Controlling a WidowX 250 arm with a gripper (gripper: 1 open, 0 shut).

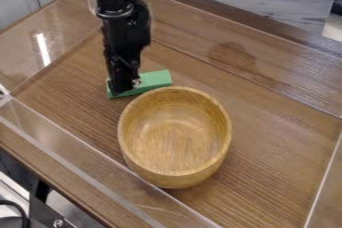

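A green rectangular piece (152, 82) lies on the wooden table just behind the tan bowl (174, 137). My black gripper (124, 83) hangs from the top of the view, its tip low at the left part of the green piece. The gripper looks shut; whether anything is between its fingers is too small to tell.
The empty bowl fills the lower middle of the table (267, 92). Bare wood lies to the right and left. A grey wall runs along the back, and the table's edge is at the lower left.
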